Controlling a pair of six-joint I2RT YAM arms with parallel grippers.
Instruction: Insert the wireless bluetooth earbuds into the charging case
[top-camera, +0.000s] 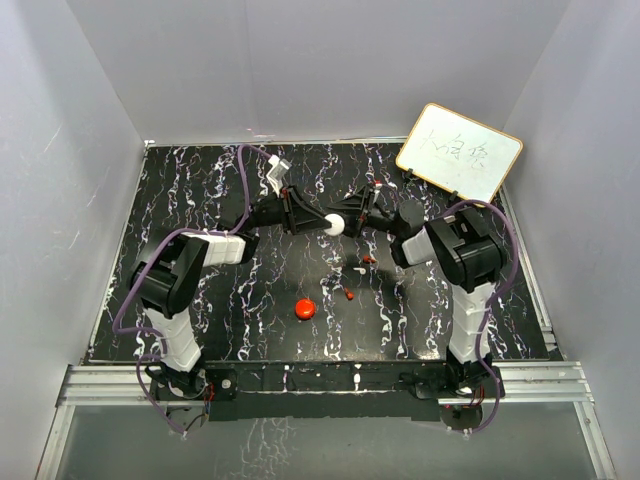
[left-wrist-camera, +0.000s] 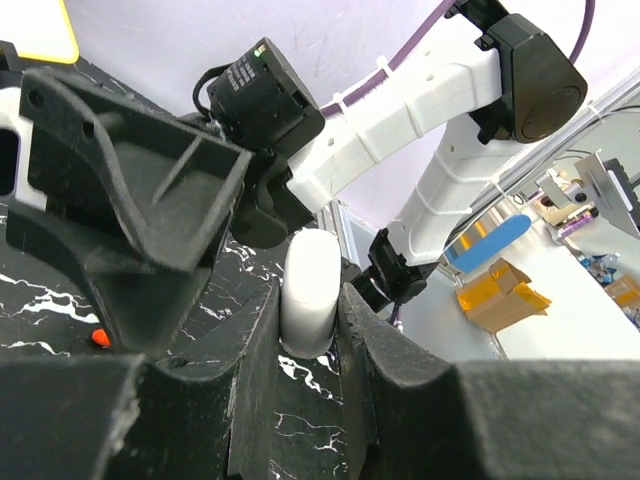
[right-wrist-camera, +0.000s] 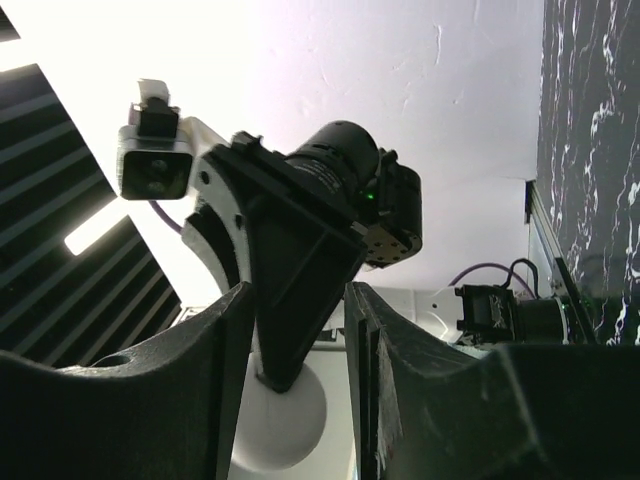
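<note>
In the top view, a white rounded charging case (top-camera: 334, 225) is held above the table between the two arms. My left gripper (top-camera: 325, 222) is shut on it, and the left wrist view has the case (left-wrist-camera: 311, 290) between the left fingertips. Close against its other side is my right gripper (top-camera: 338, 207). Between the right fingers, the right wrist view shows part of the case (right-wrist-camera: 285, 425) behind the left gripper's dark finger (right-wrist-camera: 290, 270). Whether the right fingers grip anything is hidden. I cannot make out an earbud in either gripper.
A small white piece (top-camera: 361, 270) lies on the black marbled table, near small red items (top-camera: 368, 260) a red one. A round red object (top-camera: 305, 309) sits nearer the front. A whiteboard (top-camera: 459, 152) leans at the back right.
</note>
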